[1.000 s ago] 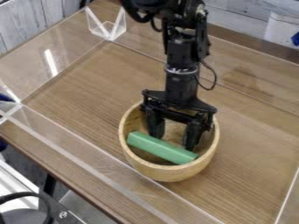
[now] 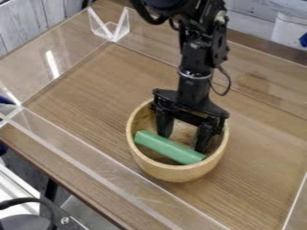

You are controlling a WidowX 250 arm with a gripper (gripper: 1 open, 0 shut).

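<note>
My black gripper [image 2: 185, 133] reaches down from the top centre into a tan round bowl [image 2: 180, 171]. Its fingers are spread apart inside the bowl. A light green cylinder [image 2: 166, 146] lies tilted on the bowl floor, below and left of the fingers, with nothing visibly held between them. The bottom of the bowl behind the gripper is partly hidden.
A clear plastic piece [image 2: 108, 25] stands at the back left. A blue object [image 2: 301, 39] is at the right edge. The wooden table [image 2: 84, 90] is mostly clear, with clear strips along its left front edge.
The gripper has shifted a little to the right, and the bowl has moved slightly with it. The green cylinder still lies in the bowl.
</note>
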